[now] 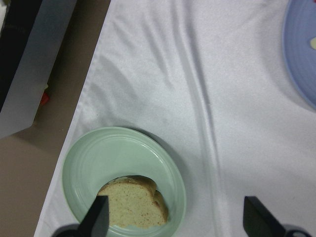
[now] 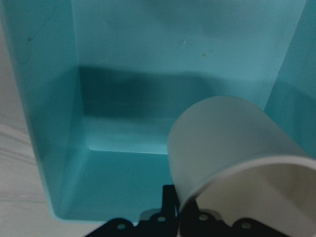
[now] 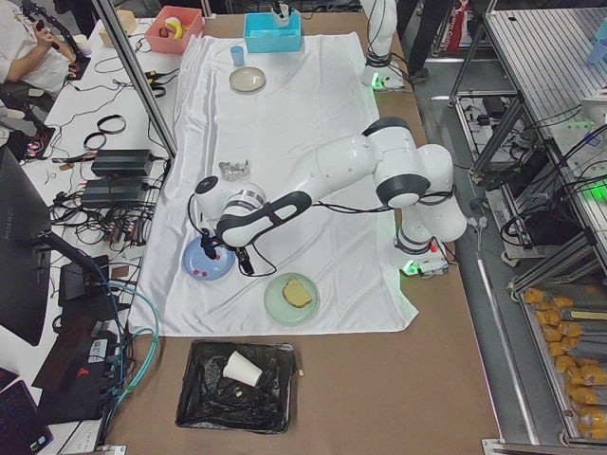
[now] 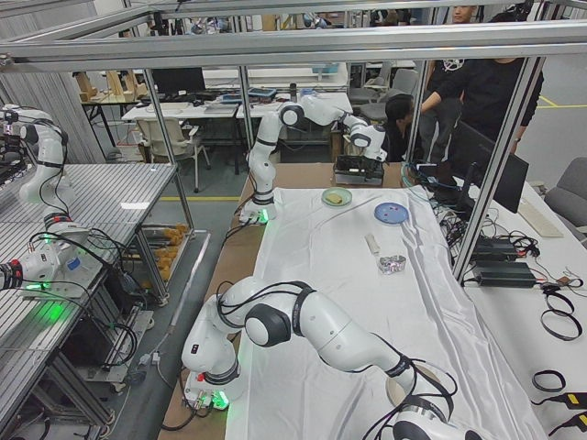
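Note:
My left gripper stands open above the cloth, near a blue plate (image 3: 201, 261) with small scraps and a green plate (image 3: 283, 308) holding a bread slice (image 1: 134, 202). A white cup (image 3: 242, 370) lies on its side in a black-lined bin (image 3: 194, 408). My right gripper is shut on another white cup (image 2: 227, 133) at its rim, over a turquoise bin (image 2: 44, 148) at the table's far end.
A crumpled silver item (image 3: 234, 171), a beige plate (image 3: 247, 81) and a blue cup (image 3: 238, 55) are on the white cloth (image 3: 285, 114). A red basket (image 3: 174, 38) stands far back left.

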